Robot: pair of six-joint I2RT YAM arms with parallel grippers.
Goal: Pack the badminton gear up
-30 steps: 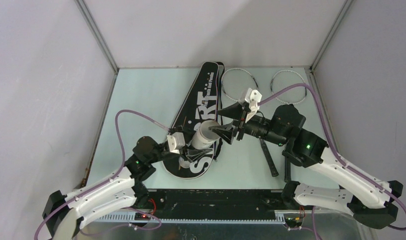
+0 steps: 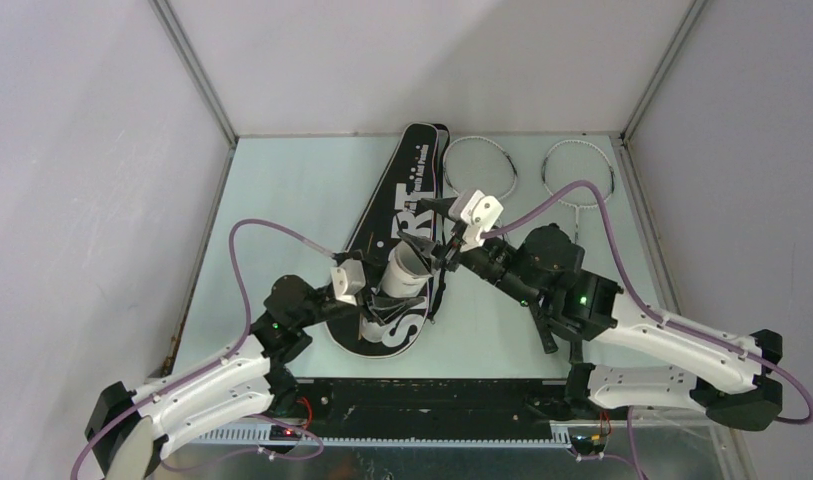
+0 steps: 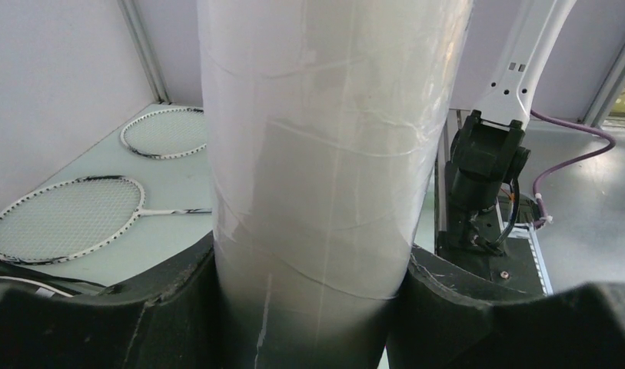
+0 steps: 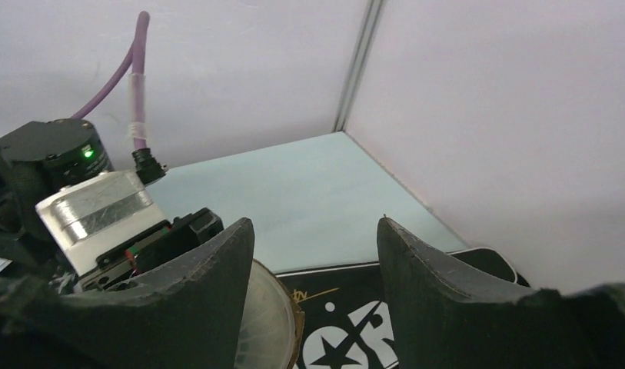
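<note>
A white shuttlecock tube (image 2: 405,275) is held upright over the black bag (image 2: 387,200) by my left gripper (image 2: 377,290); in the left wrist view the tube (image 3: 324,169) fills the middle, between both fingers. My right gripper (image 2: 422,225) hangs just beside and above the tube's top, part open with nothing seen between its fingers. In the right wrist view the tube's round end (image 4: 267,315) sits low, partly behind a finger. Two white rackets (image 3: 63,219) lie on the table's right side, partly hidden by my right arm.
The left part of the pale table (image 2: 282,180) is clear. Walls enclose the back and sides. The arms crowd the middle and front.
My right gripper and arm have shifted slightly left and toward the back. The left gripper and tube look unmoved.
</note>
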